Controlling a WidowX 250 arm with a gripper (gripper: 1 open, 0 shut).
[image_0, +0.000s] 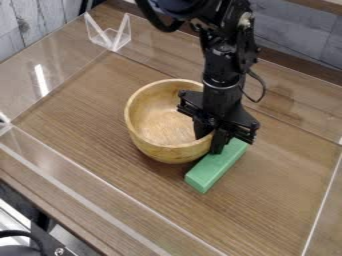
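A black robot arm reaches down from the top to a wooden bowl (150, 118) in the middle of the table. My gripper (214, 135) is at the bowl's right rim, low over the upper end of a green rectangular block (214, 168), which lies diagonally beside the bowl. The dark fingers overlap both rim and block, so whether they are open or shut, and on what, is hard to make out.
The wooden tabletop (94, 180) is clear at left, front and right. A clear plastic stand is at the back left, near the table's edge.
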